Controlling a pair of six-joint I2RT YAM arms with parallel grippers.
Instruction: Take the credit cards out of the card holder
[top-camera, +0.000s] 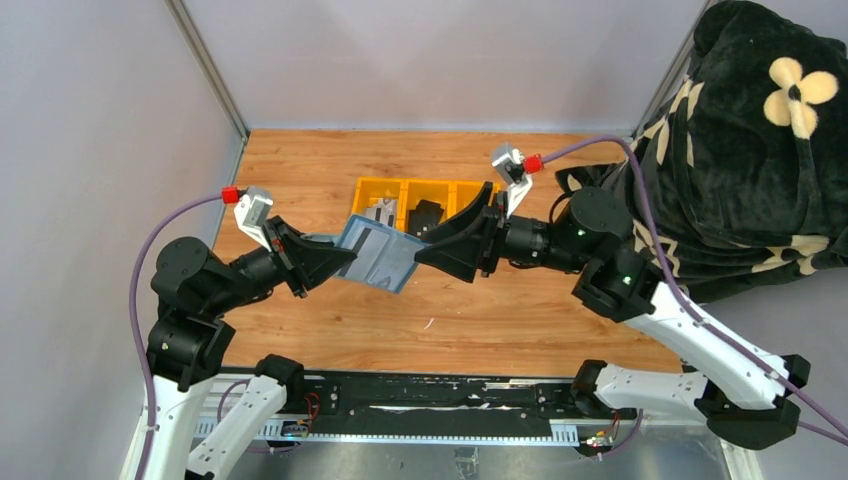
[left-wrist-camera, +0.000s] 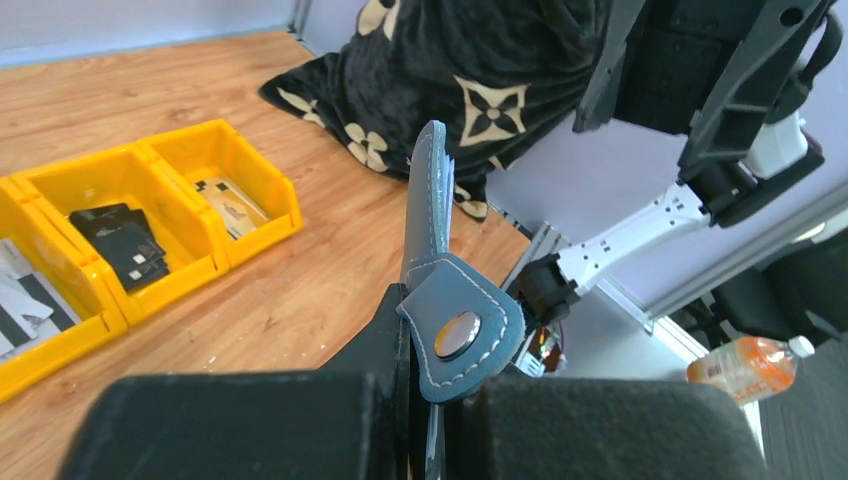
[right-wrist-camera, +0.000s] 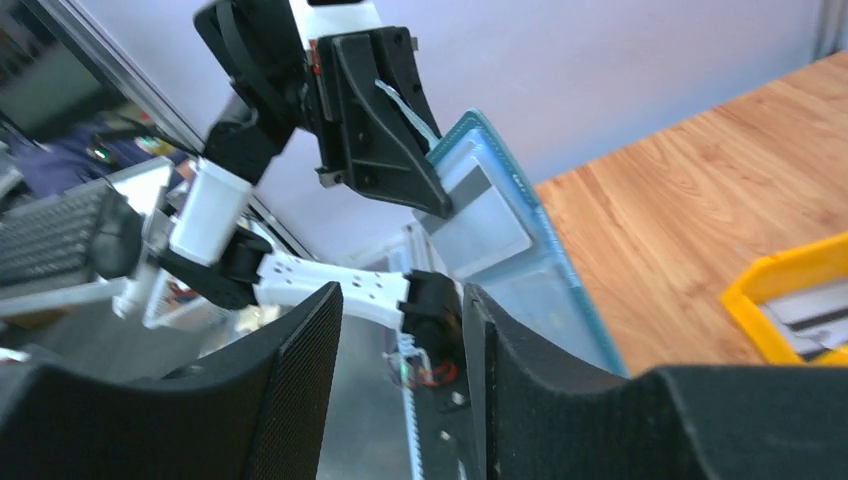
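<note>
The blue card holder (top-camera: 377, 255) is held upright and spread in my left gripper (top-camera: 335, 257), which is shut on it; in the left wrist view its snap flap (left-wrist-camera: 460, 330) sits above the fingers. Pale cards show behind clear sleeves in the top and right wrist views. My right gripper (top-camera: 440, 252) is just right of the holder, apart from it, fingers only partly visible; in the right wrist view nothing shows held between them.
Yellow bins (left-wrist-camera: 255, 240) with cards and papers stand behind the holder on the wooden table (top-camera: 550, 320). A dark patterned blanket (top-camera: 760, 180) fills the right side. The table's front is fairly clear.
</note>
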